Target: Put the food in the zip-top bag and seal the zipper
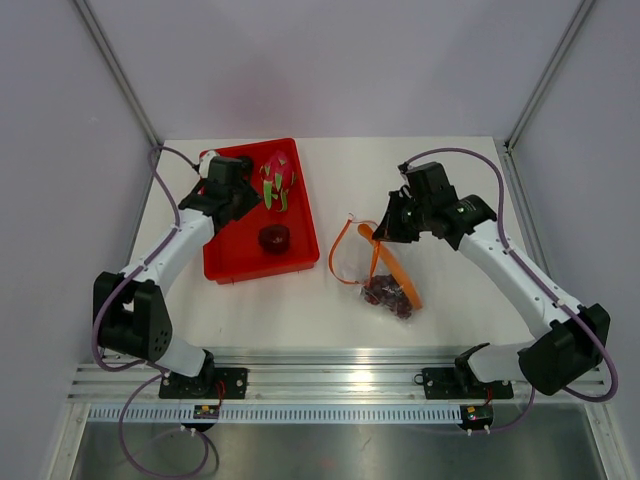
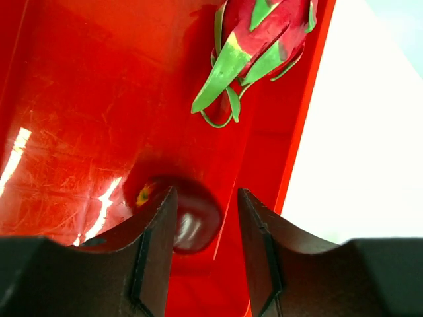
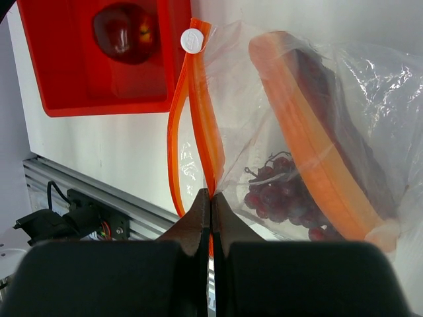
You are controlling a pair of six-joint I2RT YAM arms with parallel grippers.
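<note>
My left gripper hangs over the red bin (image 1: 236,262), fingers apart, nothing visibly held between them. A dark red apple-like fruit (image 1: 274,238) lies below it, near a dragon fruit (image 2: 258,46). The clear zip bag (image 3: 357,99) with orange zipper strips (image 3: 205,132) and a white slider (image 3: 192,41) lies right of the bin, holding grapes (image 3: 281,198) and a long orange item (image 3: 310,158). My right gripper is shut at the bag's opening, on the zipper edge.
Another dark item (image 1: 243,163) sits at the bin's back, partly behind the left arm. The white table (image 1: 400,145) is clear behind the bag and along its front edge.
</note>
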